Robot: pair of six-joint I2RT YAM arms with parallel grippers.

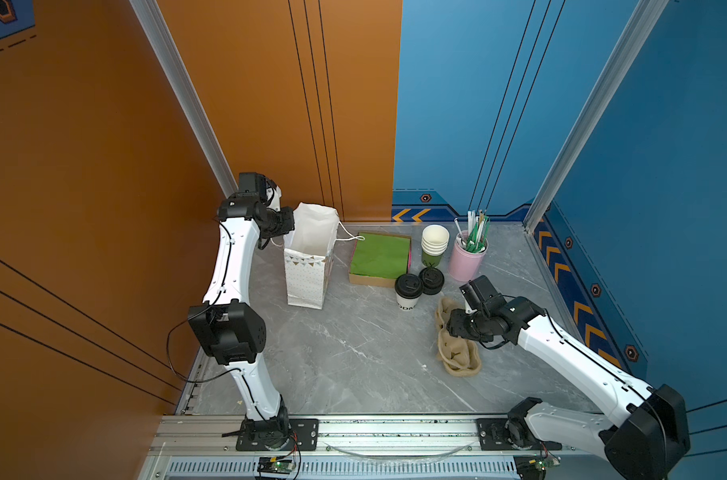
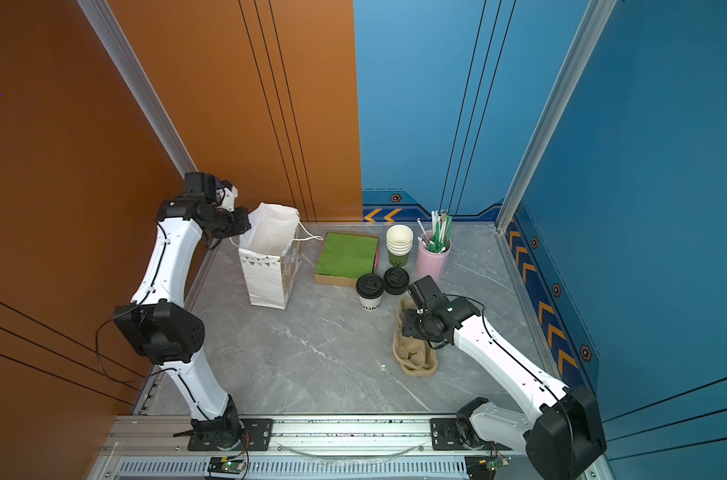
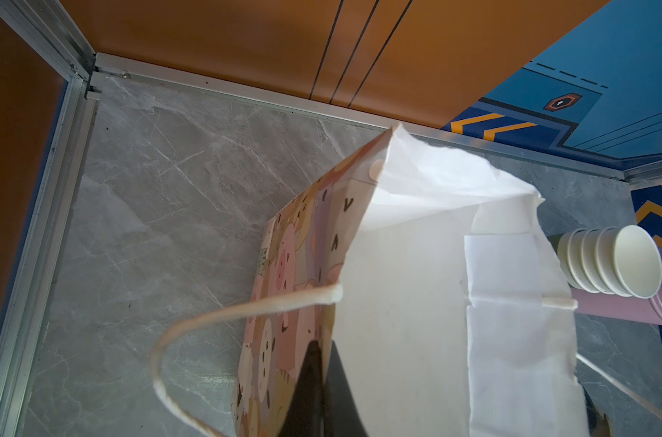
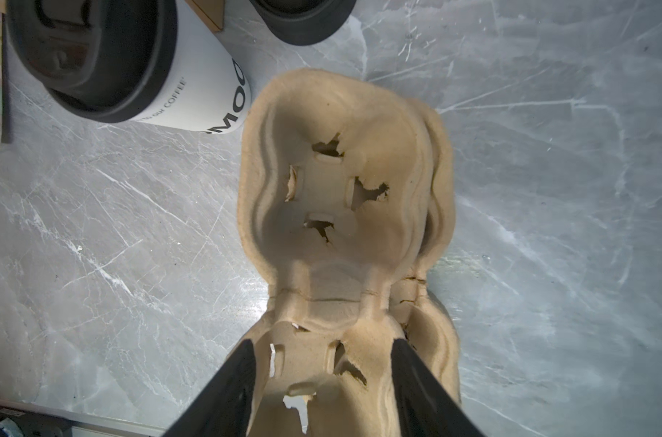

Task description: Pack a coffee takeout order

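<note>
A patterned white paper bag (image 1: 308,280) stands upright and open at the left. My left gripper is shut at the bag's left rim, with the paper edge running in between its fingertips. Two nested brown cup carriers (image 4: 334,262) lie on the table at the right, the upper one slightly offset and its wells empty. Over them is my right gripper, its fingers (image 4: 225,389) apart on either side of the nearer well, holding nothing. A lidded white coffee cup (image 4: 200,80) stands just beyond the carriers, to their left.
Behind stand a box with a green top (image 1: 380,256), a black lid (image 1: 431,280), stacked paper cups (image 1: 434,240) and a pink holder (image 1: 466,262) full of straws. One white bag handle (image 3: 236,313) arcs out to the left. The table's front middle is bare.
</note>
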